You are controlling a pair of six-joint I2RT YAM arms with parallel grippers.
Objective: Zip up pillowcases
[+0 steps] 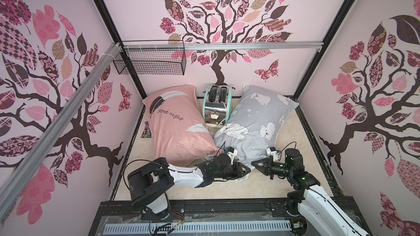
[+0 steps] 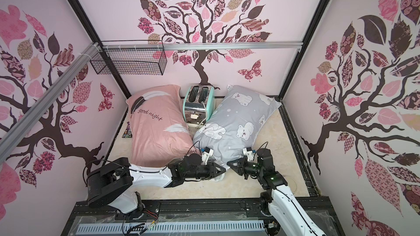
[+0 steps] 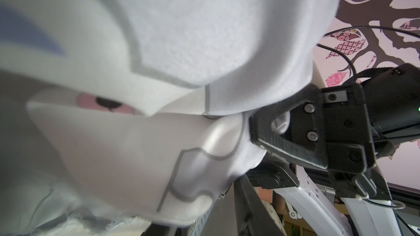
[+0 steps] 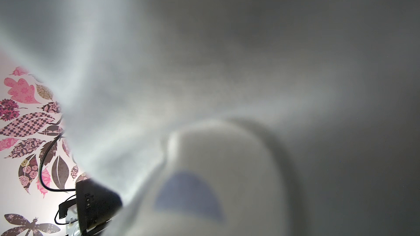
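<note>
The grey polar-bear pillowcase (image 1: 258, 118) lies on the right, its front end bunched between the two grippers. The pink "good night" pillowcase (image 1: 175, 126) lies to the left. My left gripper (image 1: 242, 170) is at the grey case's front end; white fabric (image 3: 183, 39) fills much of the left wrist view, so whether the gripper is open or shut is hard to judge. My right gripper (image 1: 258, 164) is just right of it at the same cloth, which covers most of the blurred right wrist view and hides the fingertips. No zipper pull can be made out clearly.
A toaster (image 1: 216, 104) stands between the pillows at the back. A wire basket (image 1: 149, 61) hangs from the rail at upper left. Bare floor shows at (image 1: 131, 179) front left and along the right side.
</note>
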